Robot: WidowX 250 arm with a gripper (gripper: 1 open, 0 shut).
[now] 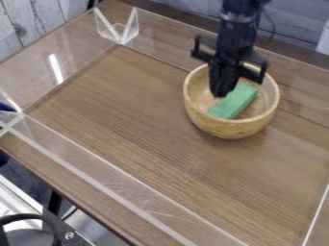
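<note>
A round wooden bowl [206,121] stands on the wooden table toward the upper right, with a green oblong object [237,102] lying inside it on the right. My gripper [222,65] is above the back of the bowl, its dark fingers pointing down over the rim. It looks shut, with nothing visible between the fingers, though the tips are small and blurred.
A clear angular object [118,29] stands at the back left. The wooden table [103,154] is clear across the left and front. A dark object with a cable sits at the bottom left corner.
</note>
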